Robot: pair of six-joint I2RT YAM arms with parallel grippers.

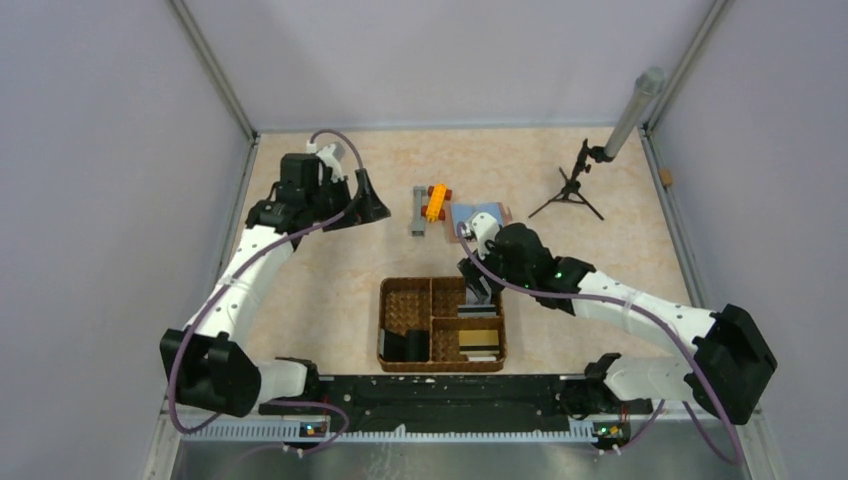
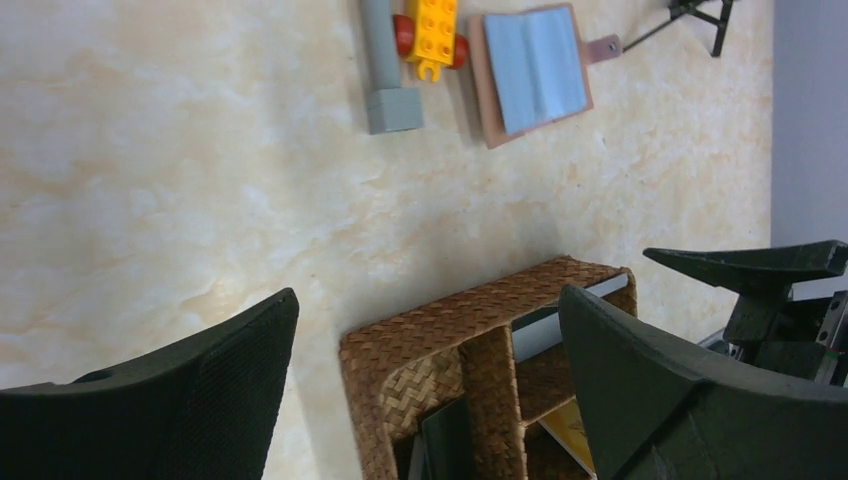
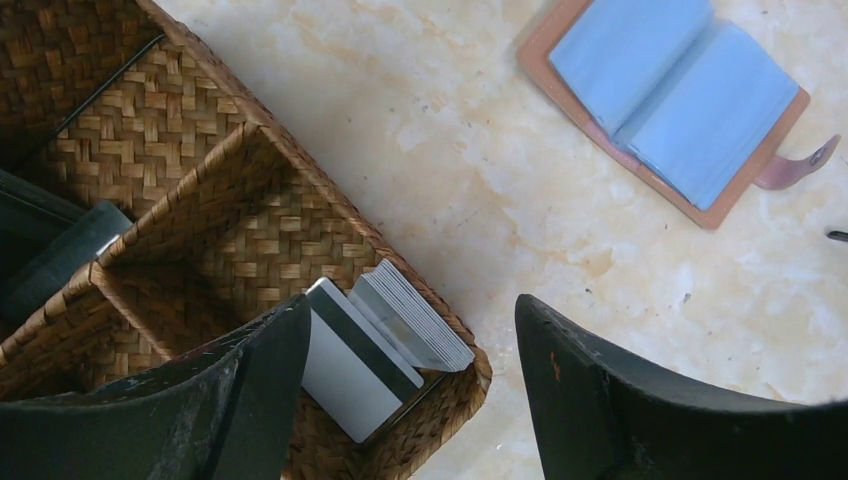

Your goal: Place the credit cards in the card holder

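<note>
The open card holder (image 3: pixel 625 150), tan with pale blue inner faces, lies flat on the table beyond the basket. Silver-grey cards stand in the basket's far right compartment: a card with a dark stripe (image 3: pixel 350 365) beside a block with ridged edges (image 3: pixel 410 320). In the near right compartment is a gold card (image 1: pixel 478 338) with white ones by it. Over the silver cards hovers my right gripper, open, holding nothing. My left gripper is also open and empty, in the air left of the card holder.
The woven basket (image 1: pixel 404 282) has dividers between its compartments; black items (image 1: pixel 405 346) sit in the left one. A grey bar (image 1: pixel 419 212) and a yellow-and-red toy (image 1: pixel 437 203) lie left of the holder. At the back right stands a small black tripod (image 1: pixel 570 190).
</note>
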